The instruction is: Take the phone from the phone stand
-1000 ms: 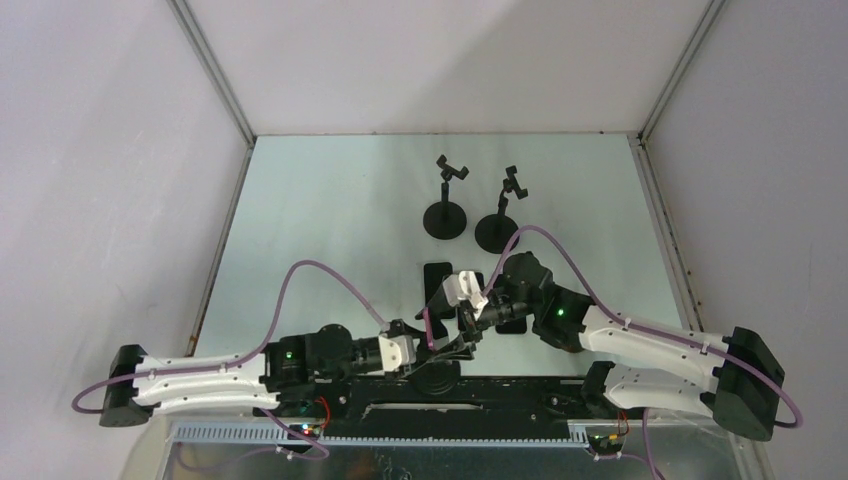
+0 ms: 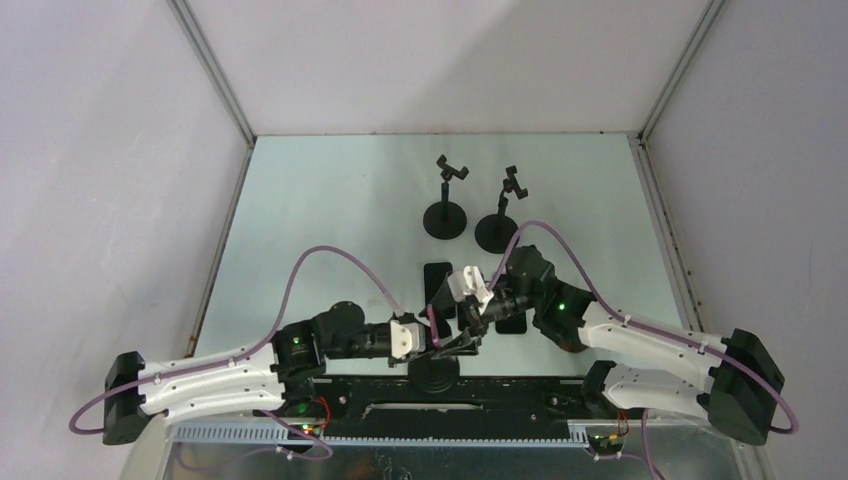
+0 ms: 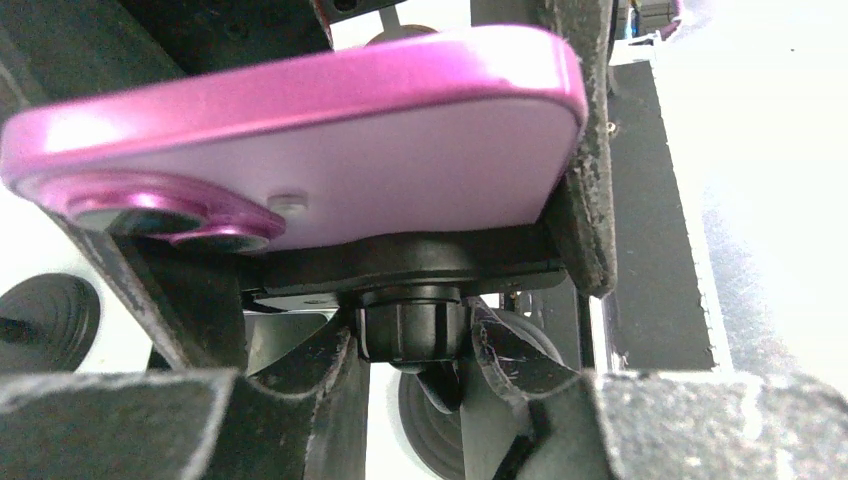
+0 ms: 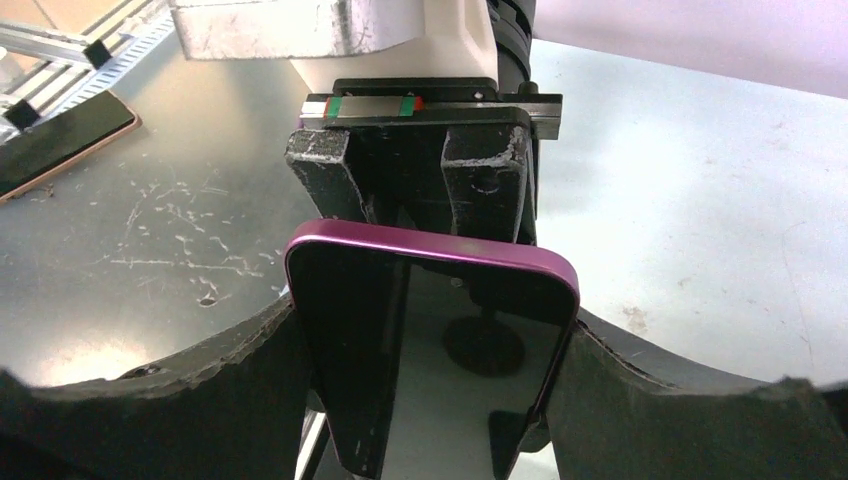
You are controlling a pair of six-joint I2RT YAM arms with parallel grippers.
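Note:
The pink phone (image 3: 330,180) stands against the black clamp of the phone stand (image 3: 410,260), its back facing my left gripper. Two dark fingers of the right gripper flank the phone's sides in the left wrist view. From the other side, the right wrist view shows the phone's dark screen (image 4: 460,370) with my right gripper shut on its edges. Left fingers (image 3: 280,400) stand apart on both sides of the stand's neck, close to it; whether they grip it is unclear. The stand's round base (image 2: 434,372) lies under the arms near the table's front edge.
Two empty black stands (image 2: 444,219) stand at the back middle of the table. Dark phones (image 2: 437,290) lie flat beneath and behind the grippers. Much of the table's left side is free.
My left gripper has shifted slightly toward the back and right in the top view, its wrist turning a little. The right arm and the phone have barely moved.

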